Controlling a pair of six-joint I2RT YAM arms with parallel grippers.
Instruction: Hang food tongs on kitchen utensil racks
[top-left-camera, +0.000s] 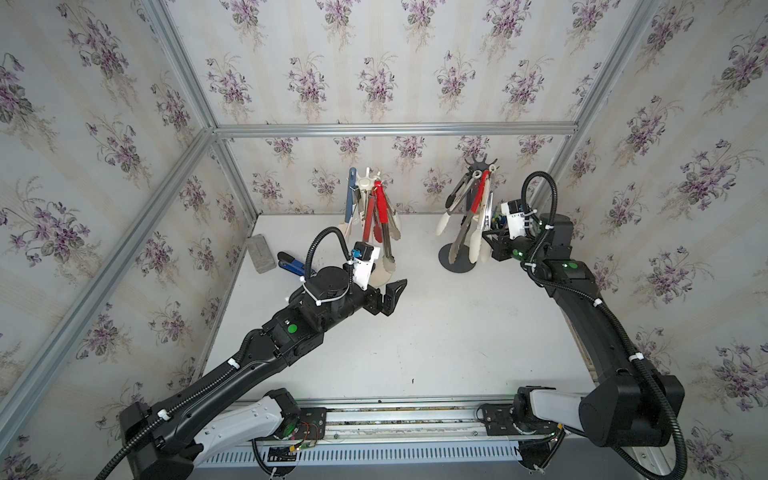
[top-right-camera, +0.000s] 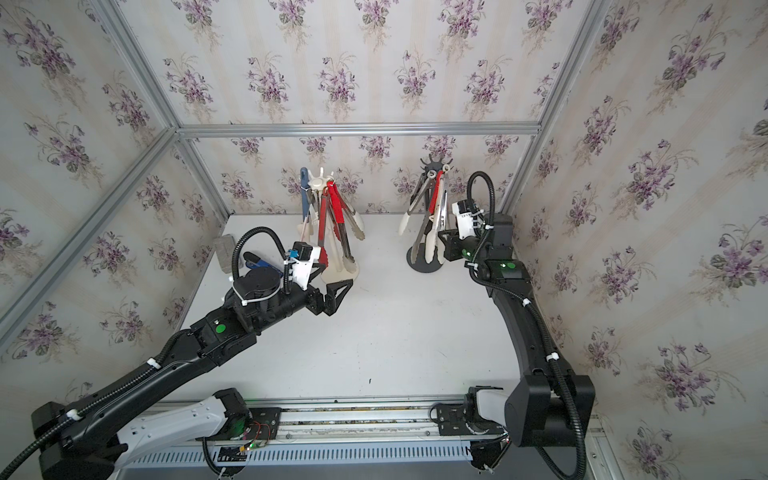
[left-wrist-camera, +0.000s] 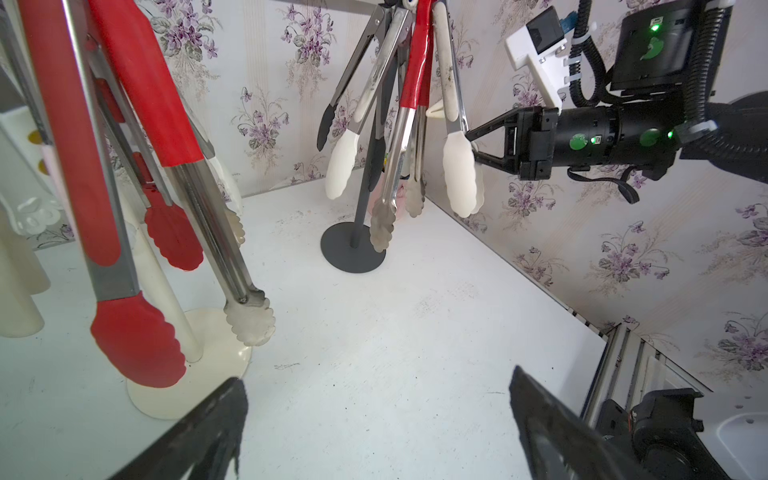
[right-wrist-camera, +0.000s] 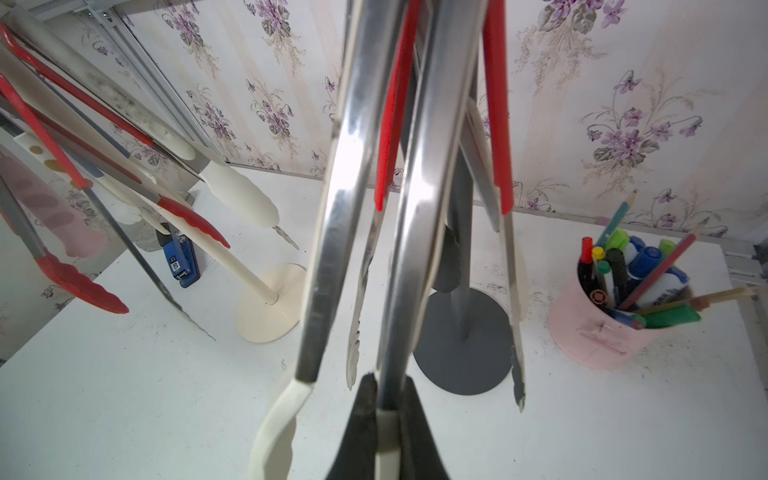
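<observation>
Several tongs hang on the dark rack (top-left-camera: 457, 264), right of the cream rack (right-wrist-camera: 260, 328), which also carries tongs with red, blue and white parts (left-wrist-camera: 136, 336). My right gripper is at the dark rack, shut at the white-tipped steel tongs; in the right wrist view one slim arm of these tongs lies at the fingertips. Whether those tongs rest fully on a hook is hidden. My left gripper (top-left-camera: 385, 294) stands open and empty in front of the cream rack, below the hanging tongs.
A blue stapler (right-wrist-camera: 181, 257) and a grey block (top-left-camera: 261, 253) lie at the left. A pink cup of pens (right-wrist-camera: 600, 336) stands to the right of the dark rack. The front of the white table (top-left-camera: 424, 344) is clear.
</observation>
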